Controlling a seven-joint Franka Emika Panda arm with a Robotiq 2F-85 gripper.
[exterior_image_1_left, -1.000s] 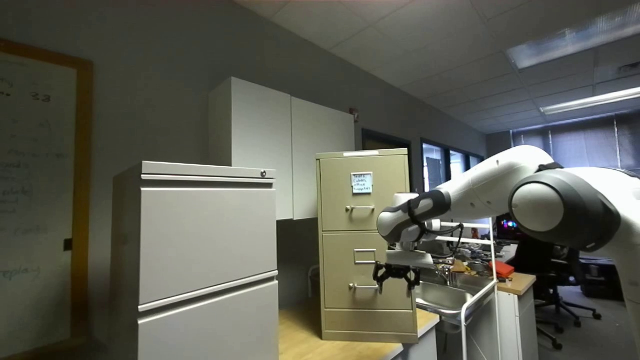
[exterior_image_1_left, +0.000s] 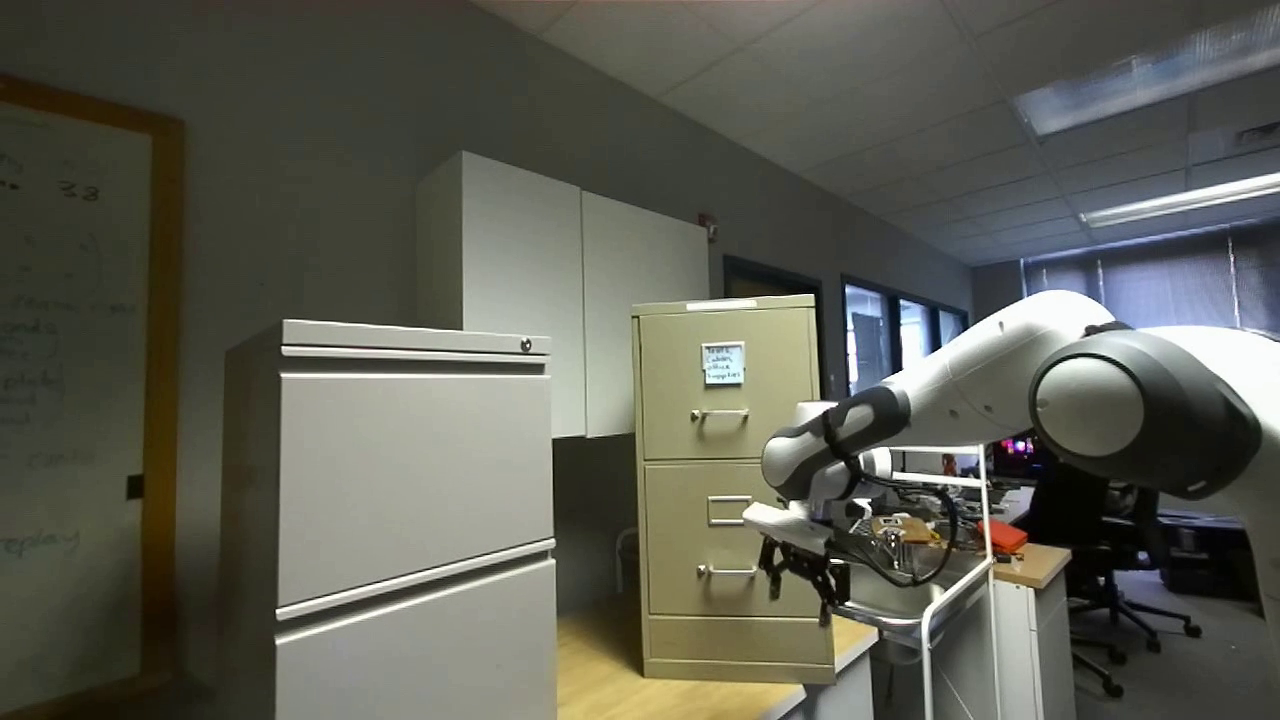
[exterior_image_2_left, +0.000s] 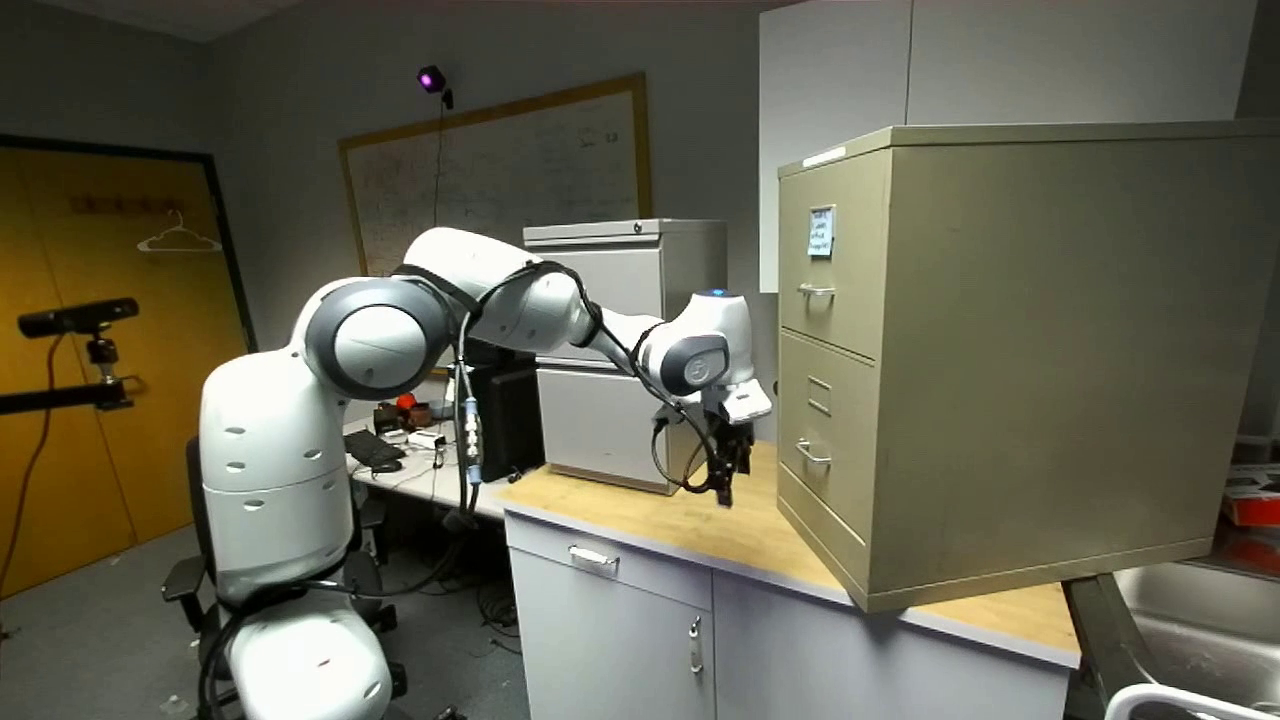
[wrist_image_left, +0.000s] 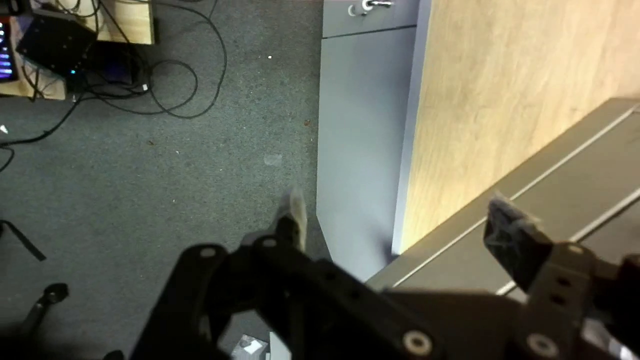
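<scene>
My gripper is open and empty, its fingers spread wide in the wrist view. Below it lie the grey floor and the edge of the wooden counter. In exterior view 1 the gripper (exterior_image_1_left: 801, 588) hangs in front of the lower drawer of a tan filing cabinet (exterior_image_1_left: 729, 540). From the other side, the tan cabinet (exterior_image_2_left: 1056, 360) stands on the counter to the right of the gripper (exterior_image_2_left: 726, 486). Its two drawers are shut, each with a metal handle; the lower handle (exterior_image_2_left: 812, 454) faces the arm's side.
A grey filing cabinet (exterior_image_2_left: 600, 420) stands at the back of the wooden counter (exterior_image_2_left: 648, 516). White wall cupboards (exterior_image_1_left: 522, 288) hang above. A sink (exterior_image_1_left: 894, 594) and white rack (exterior_image_1_left: 986, 504) are beside the tan cabinet. Cables (wrist_image_left: 180, 90) lie on the floor.
My gripper has turned and tilted, so its fingers stand at a slant instead of level. The wrist has shifted slightly right in exterior view 1. The cabinets have not moved.
</scene>
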